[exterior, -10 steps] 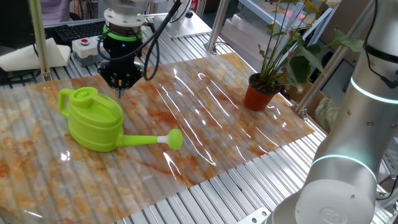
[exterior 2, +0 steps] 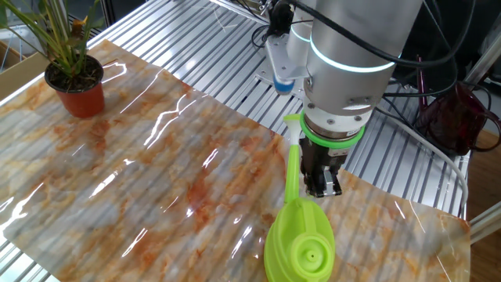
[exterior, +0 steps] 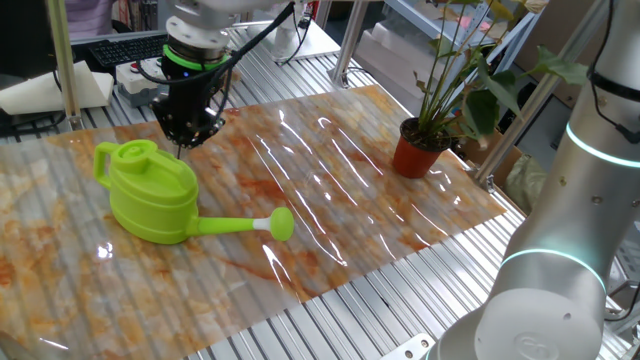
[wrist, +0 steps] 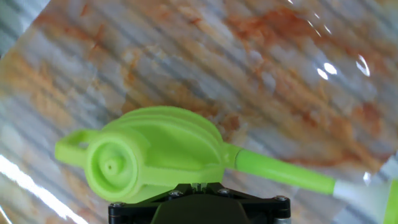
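Note:
A bright green watering can (exterior: 155, 195) stands upright on the marbled sheet. Its spout points right in exterior view 1, ending in a pale collar and round green rose (exterior: 281, 224). My gripper (exterior: 181, 150) hangs just behind the can's body there, pointing down. In exterior view 2 the gripper (exterior 2: 325, 190) is right of the spout base, above the watering can (exterior 2: 299, 244). Seen from the wrist, the can (wrist: 161, 149) lies ahead of my gripper, whose dark fingers meet near the middle, with nothing visible between them. Contact with the can cannot be made out.
A potted plant in a reddish-brown pot (exterior: 418, 150) stands at the sheet's far right corner. Much of the glossy sheet (exterior: 320, 190) between can and pot is clear. A segment of my own arm (exterior: 560, 220) fills the right foreground; a keyboard (exterior: 128, 50) lies behind.
In exterior view 1 my gripper has shifted slightly left and a little down, tilting as it moves nearer the can. The watering can and plant have stayed in place.

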